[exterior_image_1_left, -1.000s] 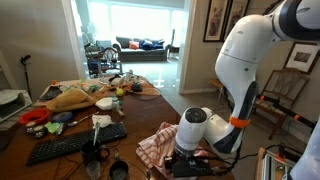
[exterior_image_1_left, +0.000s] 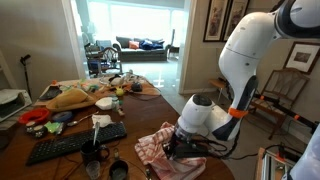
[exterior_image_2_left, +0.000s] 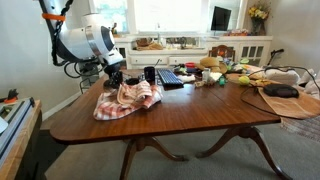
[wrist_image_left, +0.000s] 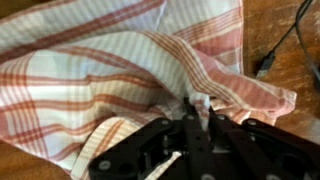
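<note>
A pink-and-white striped cloth (wrist_image_left: 90, 85) lies crumpled on the wooden table, filling most of the wrist view. In the second exterior view the cloth (exterior_image_2_left: 128, 98) is bunched up near the table's end, below the arm. My gripper is shut on a fold of it, with the fabric gathered up between its fingers. From the first exterior view the gripper (exterior_image_1_left: 172, 152) is over the cloth (exterior_image_1_left: 155, 148), its fingertips hard to make out against the fabric.
A black keyboard (exterior_image_1_left: 60, 148) and dark mugs (exterior_image_1_left: 92, 157) stand left of the cloth. A cable (wrist_image_left: 300, 15) with a plug lies beside it. Various items, including a white bowl (exterior_image_1_left: 104, 103), crowd the table's far side. Bare wood (exterior_image_2_left: 215, 105) shows in the second exterior view.
The arm has shifted and its hand has turned, uncovering more of the cloth in the first exterior view. The surrounding objects have stayed put.
</note>
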